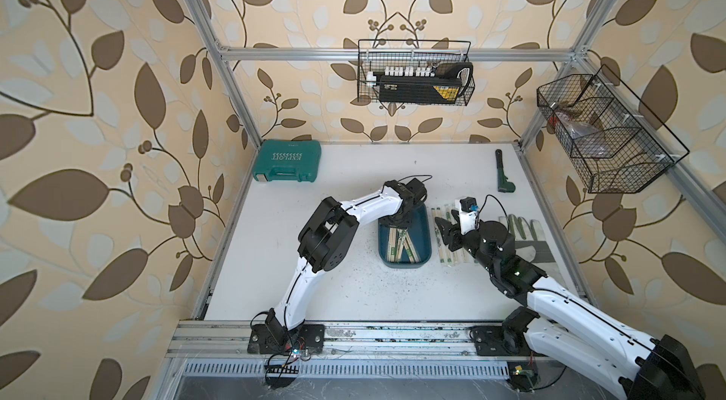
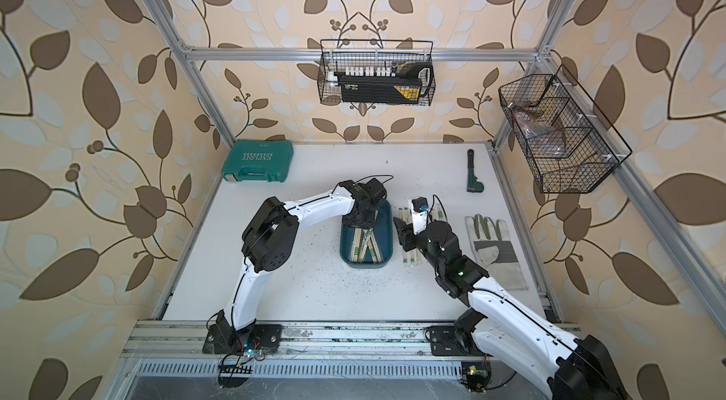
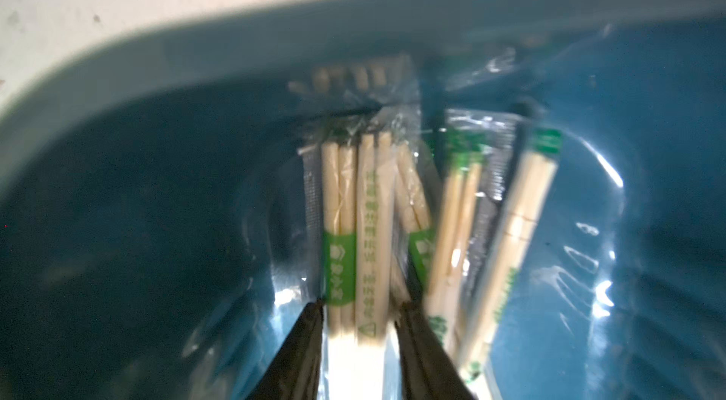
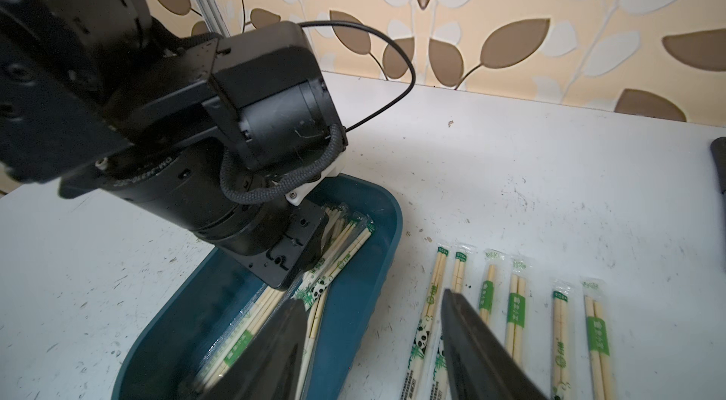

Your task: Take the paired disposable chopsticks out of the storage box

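A blue storage box [image 1: 422, 252] holds several wrapped pairs of wooden chopsticks [image 3: 370, 233] with green bands, lying lengthwise. My left gripper is down inside the box, fingers open around the lower part of the leftmost wrapped chopsticks. In the right wrist view its body covers part of the box [image 4: 366, 298]. My right gripper stands open at the box's right, above the table, with nothing between its fingers. Several wrapped pairs [image 4: 559, 332] lie in a row on the table right of the box.
A green case [image 1: 287, 160] is at the back left, a green tool [image 1: 505, 184] at the back right, and gloves [image 2: 491, 256] at the right edge. Wire baskets [image 1: 416, 71] hang on the walls. The table's left side is otherwise clear.
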